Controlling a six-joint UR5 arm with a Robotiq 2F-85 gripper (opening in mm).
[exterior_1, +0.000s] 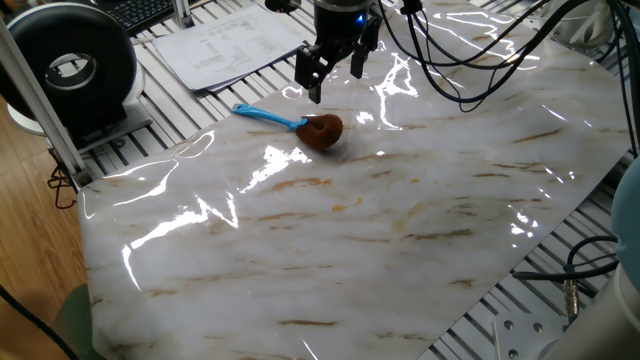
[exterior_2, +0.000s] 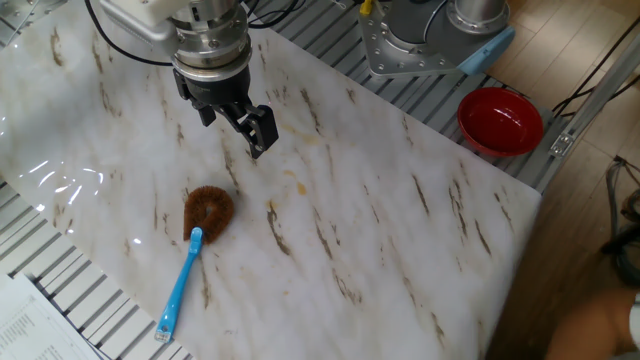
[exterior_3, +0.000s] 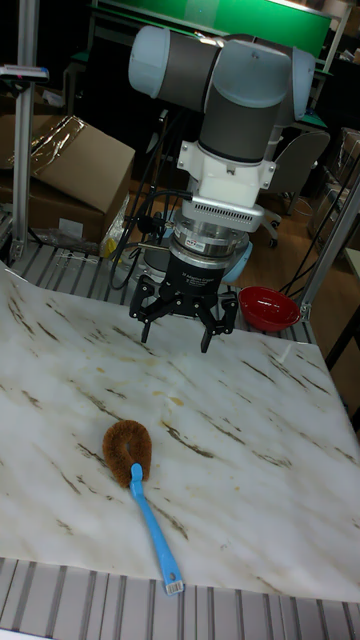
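Note:
A brush with a round brown bristle head (exterior_2: 209, 212) and a long blue handle (exterior_2: 178, 290) lies flat on the marble-patterned sheet (exterior_2: 380, 250). In exterior view 3 the brush head (exterior_3: 128, 448) is toward the robot and the blue handle (exterior_3: 157, 533) runs to the table's near edge. Above the sheet hangs my black gripper (exterior_3: 176, 335), its two fingers spread wide with only air between them. It stays apart from the brush, on the robot's side of the bristle head. A few yellowish-brown spots (exterior_2: 298, 185) mark the sheet near the brush.
A red bowl (exterior_2: 500, 122) stands by the robot's base, at the sheet's edge. Papers (exterior_1: 225, 50) lie on the slatted table beside a black round device (exterior_1: 70, 62). Dark cables (exterior_1: 470, 65) loop near the arm. Much of the sheet is clear.

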